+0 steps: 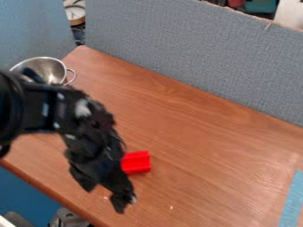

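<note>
A red block (135,162) lies on the wooden table, its left part hidden behind the black arm. My gripper (102,193) is low in front of it, at the block's lower left, blurred by motion, with its fingers open and nothing seen between them. A steel pot (45,67) with a handle stands at the table's far left corner, partly hidden by the arm.
The wooden table (213,151) is otherwise clear on the right and at the back. A grey padded wall (190,49) runs along the back edge. A blue tape strip (290,197) lies at the right edge.
</note>
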